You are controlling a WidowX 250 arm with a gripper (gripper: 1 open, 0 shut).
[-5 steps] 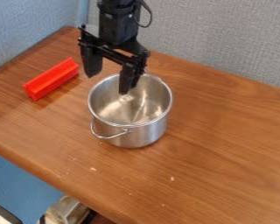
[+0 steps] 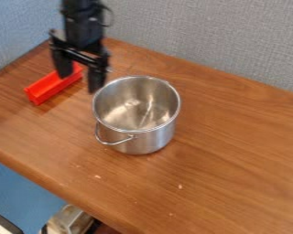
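My black gripper (image 2: 80,71), blurred, stands open over a red oblong block (image 2: 48,88) at the left of the table; I cannot tell whether it touches the block. A steel pot (image 2: 136,128) with a wire handle stands upright just right of the block, at the middle of the table.
The wooden table (image 2: 229,164) is clear to the right and in front. Grey textured walls bound it at the back and left. At the bottom left, beyond the table's edge, are a blue floor and some metal hardware.
My gripper has moved left from above the pot to over the red block. The pot and block look unmoved.
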